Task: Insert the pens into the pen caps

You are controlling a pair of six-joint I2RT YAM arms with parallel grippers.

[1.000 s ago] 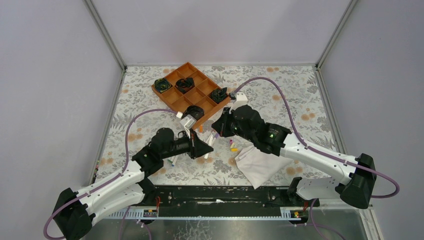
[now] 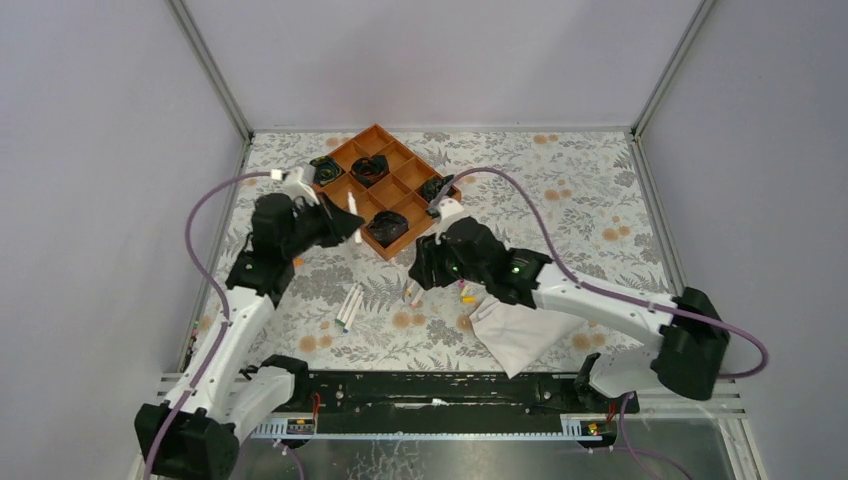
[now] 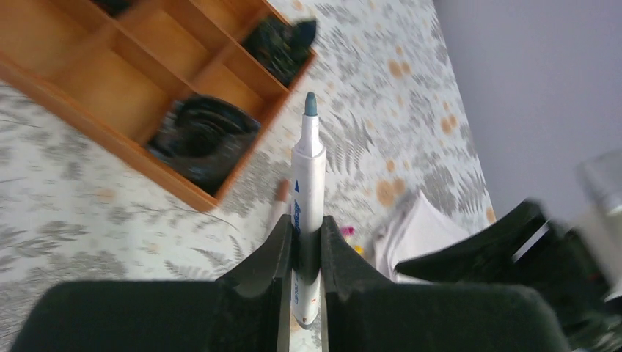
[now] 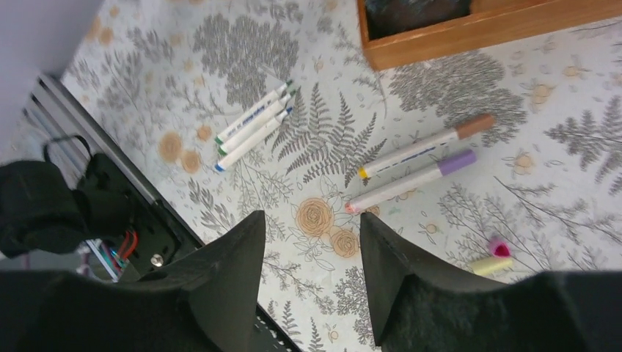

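Observation:
My left gripper is shut on a white pen [image 3: 308, 176], which stands upright with its blue-grey tip bare. In the top view that left gripper [image 2: 352, 222] is beside the wooden tray. The right gripper has its fingers apart over the table, with nothing between them. Ahead of it lie a brown-capped pen [image 4: 425, 147] and a purple-capped pen [image 4: 411, 180], side by side. Loose on the table are a magenta cap [image 4: 499, 247] and a yellow cap [image 4: 490, 265]. Three white pens with green and blue ends [image 4: 255, 126] lie together farther left.
The wooden compartment tray [image 2: 408, 182] holds several dark bundles at the back. A white cloth [image 2: 520, 335] lies at the front right. The patterned table is bare at the far right, and between the three pens and the capped pair.
My left gripper has moved back and left, carrying the pen away from the right gripper. The right gripper has shifted slightly left and toward the front, and its fingers have parted.

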